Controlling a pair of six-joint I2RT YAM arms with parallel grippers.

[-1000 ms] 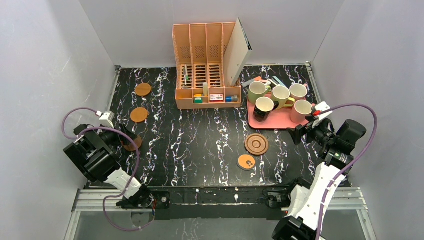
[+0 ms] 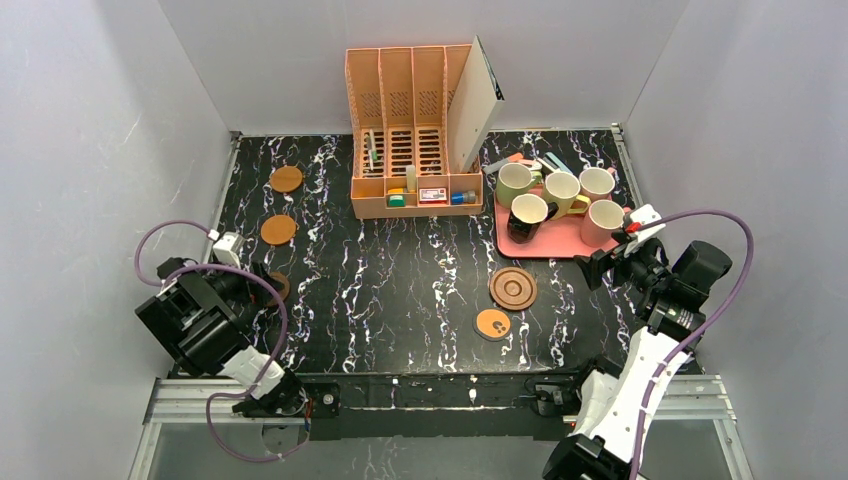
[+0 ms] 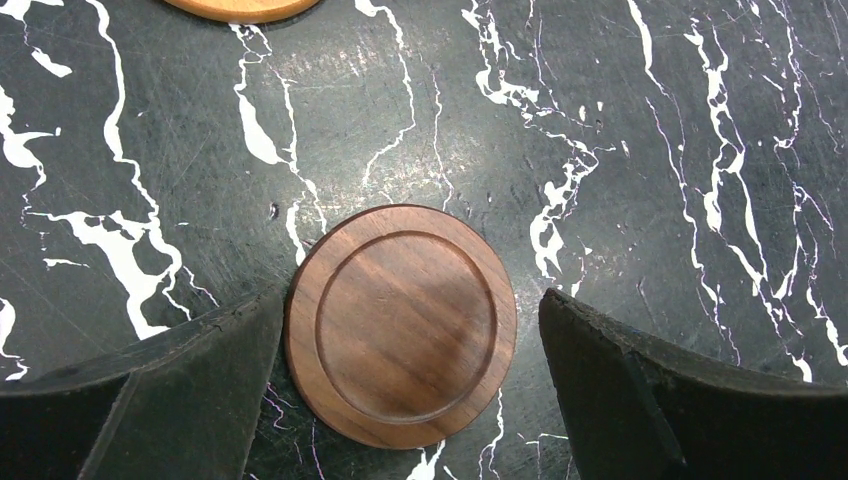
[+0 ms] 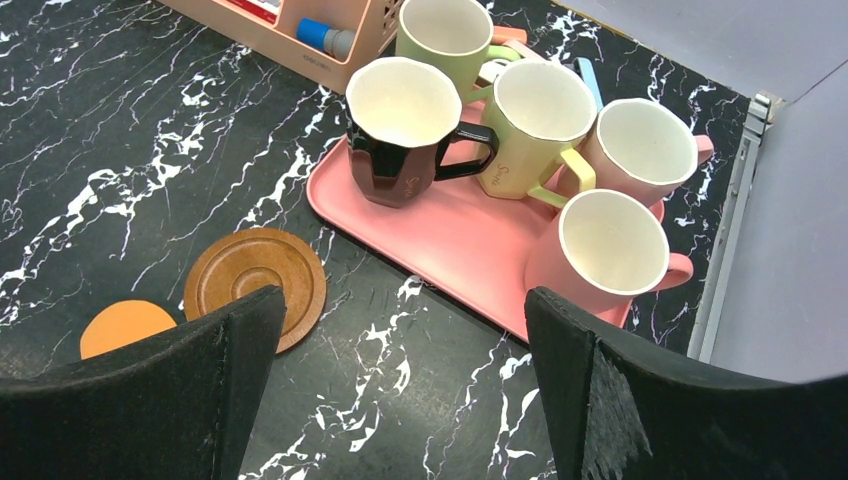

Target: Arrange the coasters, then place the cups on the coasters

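Observation:
My left gripper stands open over a dark brown round wooden coaster [image 3: 405, 330]. The coaster lies flat between its fingers, close to or touching the left one, with a gap on the right; in the top view the gripper partly covers it. My right gripper is open and empty, in front of the pink tray [image 4: 425, 245]. On that tray stand a black-and-cream cup [image 4: 390, 175], a green cup [image 4: 450, 55], a yellow cup [image 4: 525, 140] and two pink cups, one front [image 4: 585, 265] and one behind [image 4: 640, 160], all upright.
A ringed brown coaster [image 2: 513, 288] and a small orange one [image 2: 492, 324] lie left of my right gripper. Two more wooden coasters [image 2: 286, 179] [image 2: 278, 229] lie at the far left. An orange organizer [image 2: 415, 190] stands at the back. The table's middle is bare.
The left gripper has shifted slightly to the right, and the coaster at its fingers has slid right as well. The right arm and the cups stay where they were.

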